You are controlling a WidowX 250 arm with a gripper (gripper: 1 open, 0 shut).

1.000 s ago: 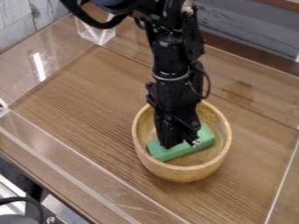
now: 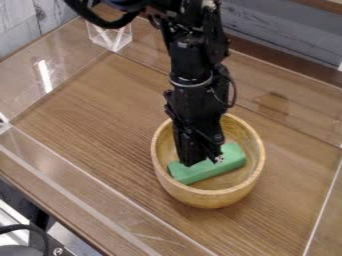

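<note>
A pale wooden bowl point(image 2: 209, 197) stands on the wooden table, holding a green oblong block point(image 2: 201, 171). The black gripper point(image 2: 201, 152) reaches down from above into the bowl, its tips at the block's upper side. It appears shut, with nothing visible between its fingers, though the tips are dark and partly hard to make out.
A clear container point(image 2: 110, 32) stands at the back left. The table point(image 2: 80, 130) is bare to the left and right of the bowl. Cables lie at the lower left beyond the table's edge.
</note>
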